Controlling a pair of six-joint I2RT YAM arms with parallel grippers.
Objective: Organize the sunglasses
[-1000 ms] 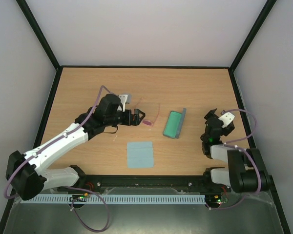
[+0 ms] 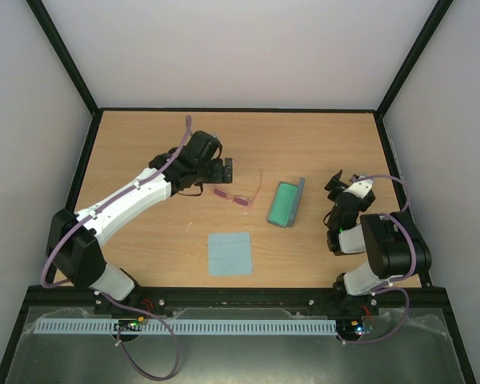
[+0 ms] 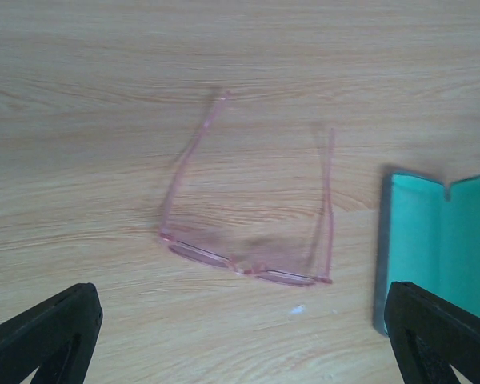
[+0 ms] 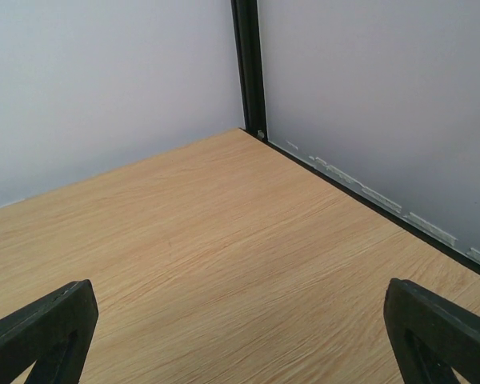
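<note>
Pink sunglasses (image 3: 244,266) lie on the table with both temples unfolded, pointing away from the lenses. In the top view one lens (image 2: 241,200) shows just right of and below my left gripper (image 2: 228,172), whose arm hides part of a temple. That gripper hangs open above the table, nothing between its fingers. An open case (image 2: 283,204) with a green lining lies to the right of the glasses. A light blue cloth (image 2: 230,254) is spread flat in front of them. Over at the right, my right gripper is open and empty.
A bare stretch of table (image 2: 304,144) lies behind the case. Walls and a black frame (image 4: 252,72) bound the table at the back and sides. The right wrist view shows only clear wood and the far corner.
My left gripper has shifted back, away from the front edge, uncovering more of the lenses. The right arm has moved slightly to the left. Glasses, case and cloth have stayed put.
</note>
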